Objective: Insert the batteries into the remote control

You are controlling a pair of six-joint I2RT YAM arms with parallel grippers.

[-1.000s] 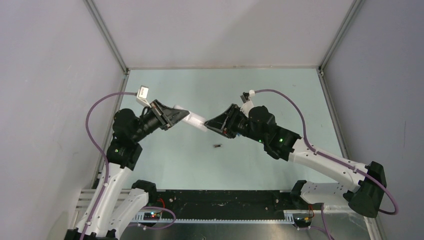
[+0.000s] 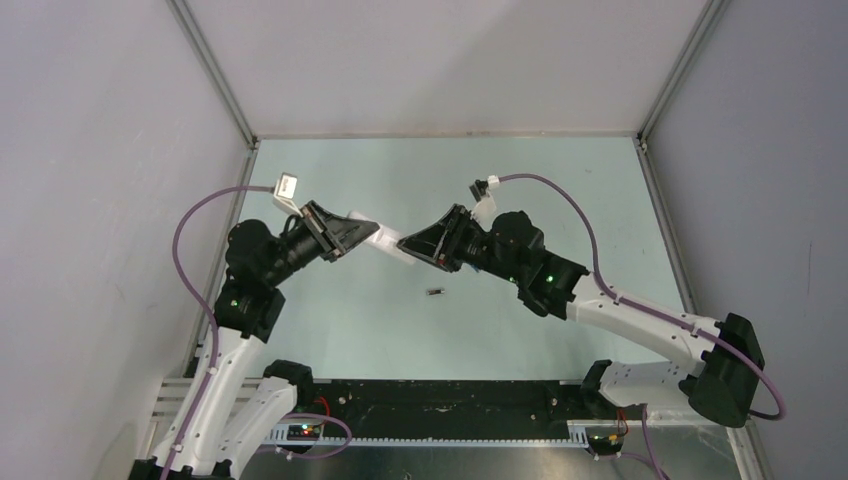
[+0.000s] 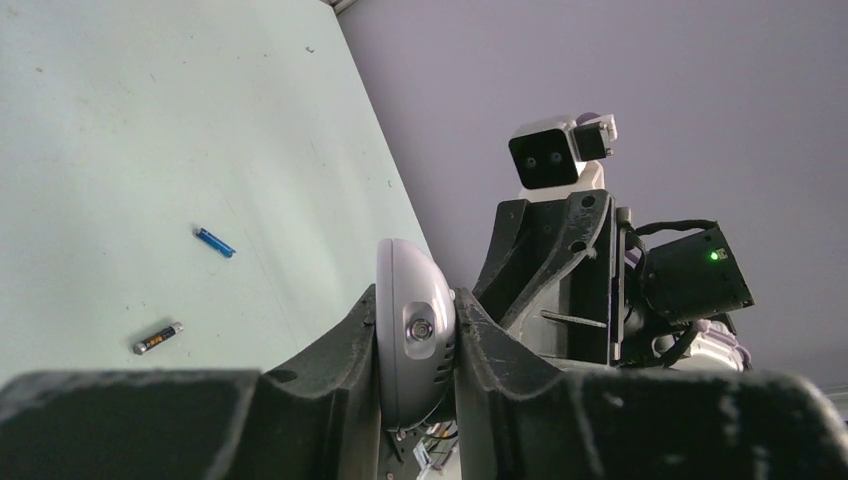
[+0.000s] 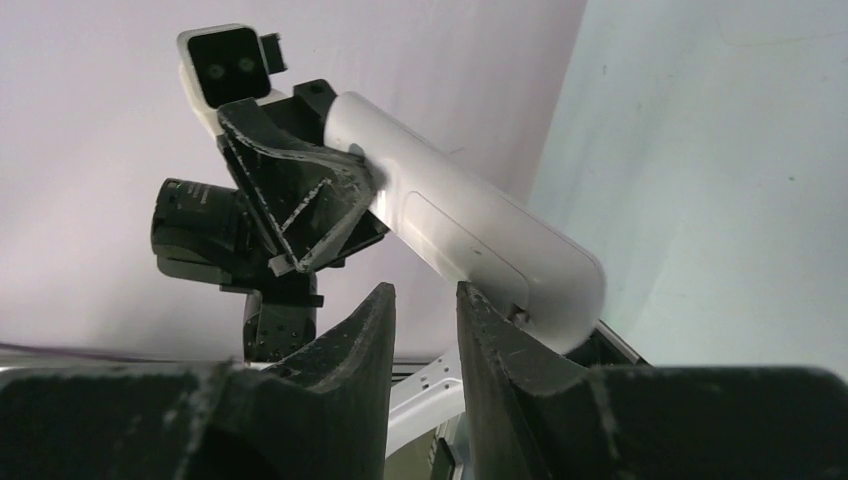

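The white remote control (image 2: 382, 240) is held up by my left gripper (image 2: 368, 228), shut on it; in the left wrist view its end (image 3: 410, 330) sits between the fingers. My right gripper (image 2: 405, 245) is at the remote's other end, part open; in the right wrist view one fingertip (image 4: 472, 305) meets the remote's back (image 4: 465, 245) near a recessed cover panel, the other finger apart from it. Two loose batteries lie on the table: a black one (image 3: 157, 338) and a blue one (image 3: 214, 241). Whether the battery compartment is open cannot be told.
The pale table (image 2: 370, 330) is clear apart from the batteries. Walls stand at the back and both sides, and a dark strip with rails runs along the front edge.
My right gripper and arm have moved slightly to the left, further over the remote's end. The left arm and remote appear unchanged.
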